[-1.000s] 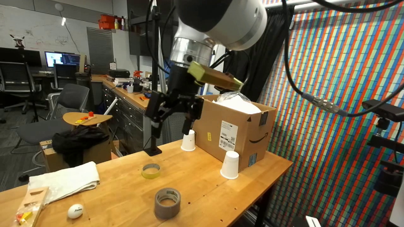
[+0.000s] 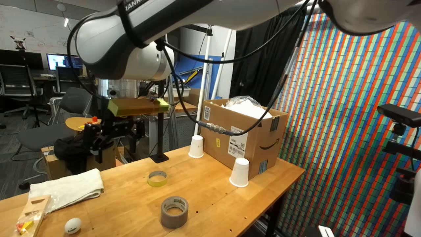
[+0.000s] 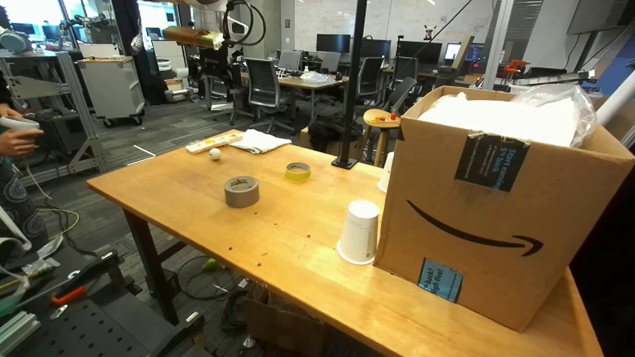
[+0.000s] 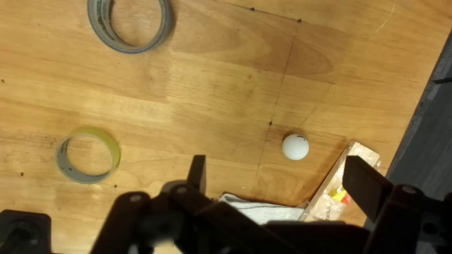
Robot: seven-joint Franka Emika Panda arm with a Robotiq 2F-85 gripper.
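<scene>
A white ball [image 2: 73,225] lies on the wooden table beside the wrapped wooden piece, and in the wrist view the ball [image 4: 295,146] appears ahead of and between the fingertips, well below them. My gripper is open, its dark fingers wide apart with nothing held between them. In exterior view 1 the gripper [image 2: 116,152] hangs high above the table's far left side. A grey tape roll [image 2: 174,212] and a yellow-green tape roll [image 2: 157,179] rest on the table. Two upturned white cups [image 2: 239,172] stand by the cardboard box.
The cardboard box [image 3: 476,220], filled with white packing, occupies one table end. A folded white cloth [image 3: 260,142] and the plastic-wrapped wooden piece [image 3: 214,142] lie at the other. A black post [image 3: 351,89] rises from the table's edge. Between the tape rolls and the ball the tabletop is bare.
My arm has swung left in exterior view 1, from near the box toward the cloth side. The ball has shifted slightly left and nearer the camera. The gripper stays open.
</scene>
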